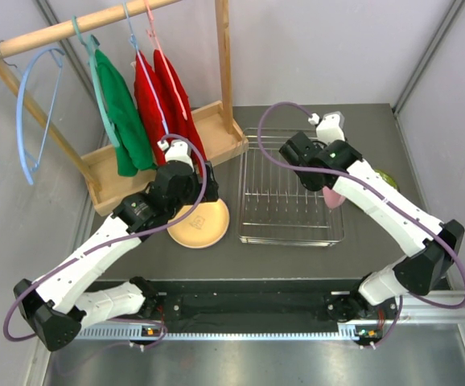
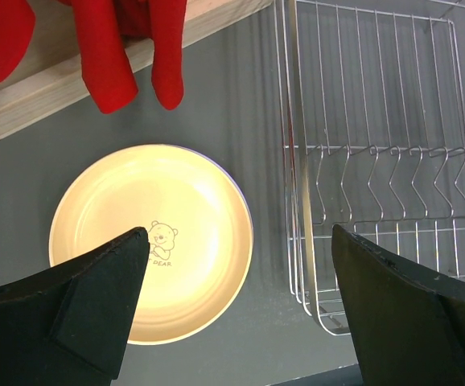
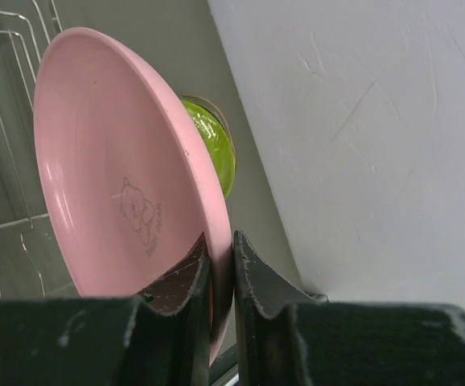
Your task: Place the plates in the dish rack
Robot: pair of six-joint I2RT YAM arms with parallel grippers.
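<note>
A pink plate (image 3: 120,161) with a bear print stands tilted on edge in the right wrist view, and my right gripper is shut on its rim. From above, that pink plate (image 1: 333,197) shows beside the gripper, over the right part of the wire dish rack (image 1: 253,229). The cream plate (image 2: 184,249) lies flat on the counter to the left of the rack. My left gripper hovers over the cream plate's right side and the gap beside the rack, its fingers wide open and empty.
Behind the left arm stands a wooden clothes stand (image 1: 96,173) with red clothes (image 1: 164,100) and a green one (image 1: 120,104). Something green (image 3: 216,145) lies on the counter right of the rack, near the side wall. The rack's visible slots look empty.
</note>
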